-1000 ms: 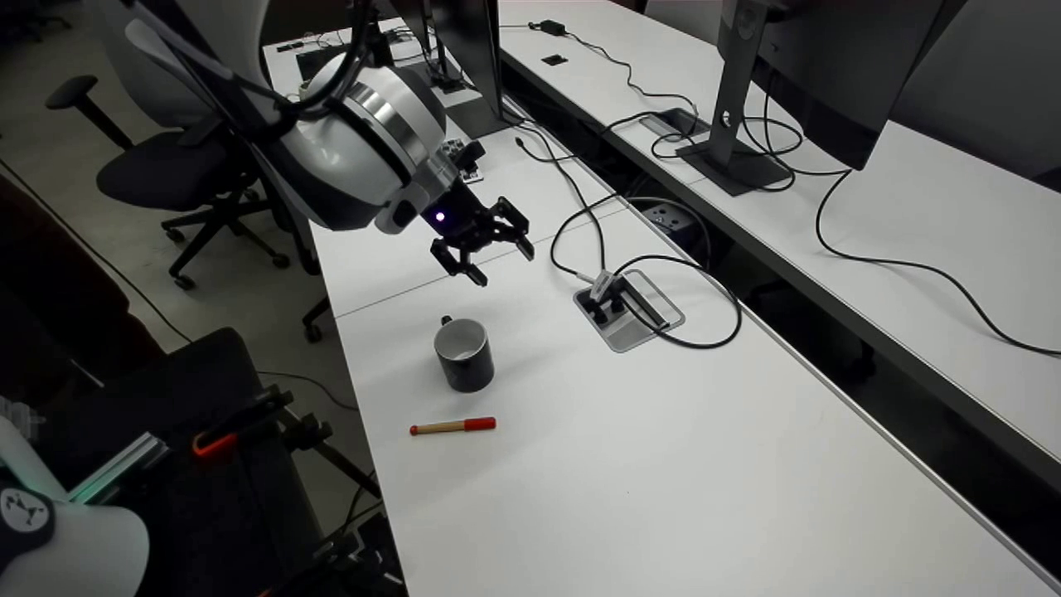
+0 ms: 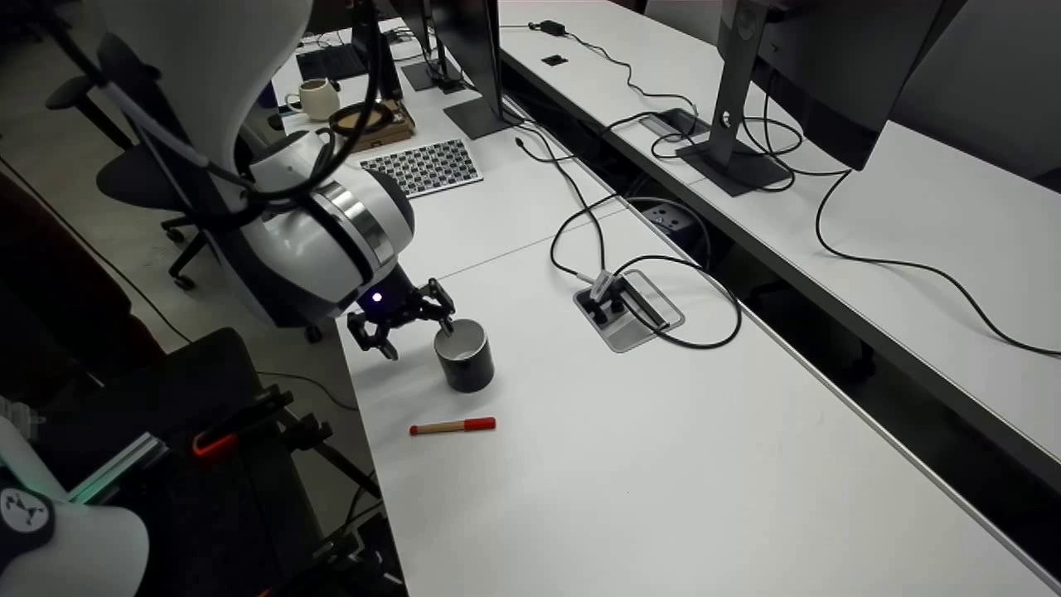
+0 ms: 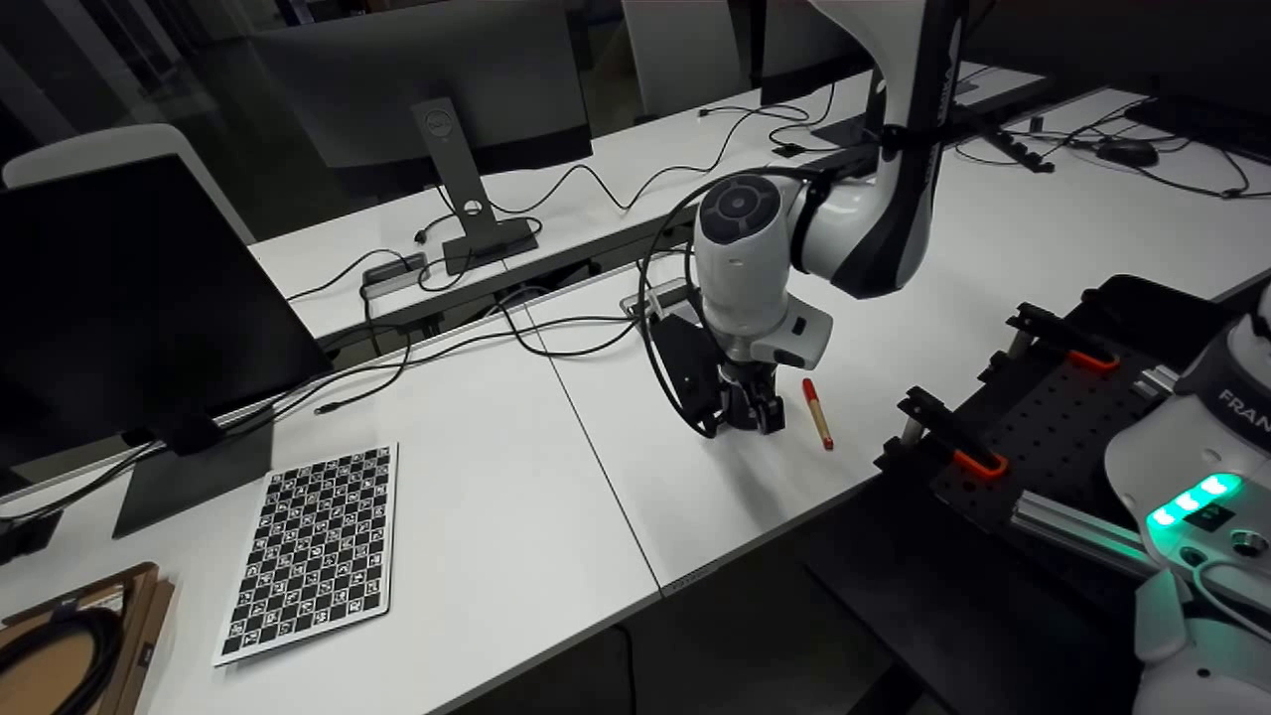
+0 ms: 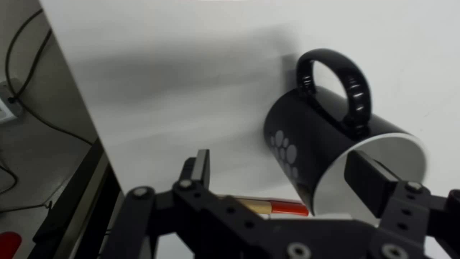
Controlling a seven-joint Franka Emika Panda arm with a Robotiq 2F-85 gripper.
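A dark mug [image 2: 467, 368] with a pale inside stands upright on the white table. In the wrist view its black handle [image 4: 360, 97] and a grey paw print on its side are visible. My gripper [image 2: 419, 338] is open at the mug's far left side, its fingers spread. One finger [image 4: 366, 181] overlaps the mug's opening in the wrist view; whether it is inside the rim or above it, I cannot tell. The other finger [image 4: 200, 168] is off the mug, over bare table. A red-and-tan marker [image 2: 452, 426] lies on the table, nearer exterior view 1's camera than the mug.
A cable box [image 2: 628, 308] with looping black cables is set into the table right of the mug. A checkered board [image 3: 316, 548] lies farther along, near a monitor [image 3: 143, 310]. The table's left edge runs close by; open table [image 2: 646, 478] lies to the front right.
My gripper has come down and to the left, from above the table behind the mug to the mug's side, and it remains open. Mug and marker have not moved.
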